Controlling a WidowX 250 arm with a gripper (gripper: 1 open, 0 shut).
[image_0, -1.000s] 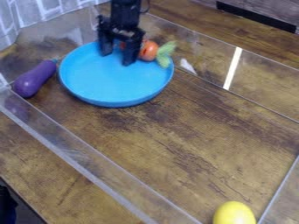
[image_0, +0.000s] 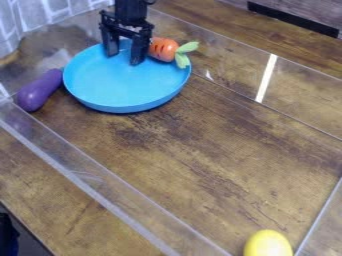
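Observation:
My black gripper (image_0: 127, 40) is at the back of the blue plate (image_0: 123, 86), its fingers reaching down at the rim beside an orange carrot toy (image_0: 163, 48) with green leaves, which sits at the plate's right rear. Whether the fingers hold anything is unclear. A purple eggplant (image_0: 39, 90) lies left of the plate.
A yellow oval object (image_0: 267, 243) lies at the front right of the wooden table (image_0: 201, 160). Clear plastic edging runs along the left and back. The middle and right of the table are otherwise free.
Since a second ago the plate has shifted slightly left and back, and my gripper and the carrot have moved a little left. Little differs from the more recent frame.

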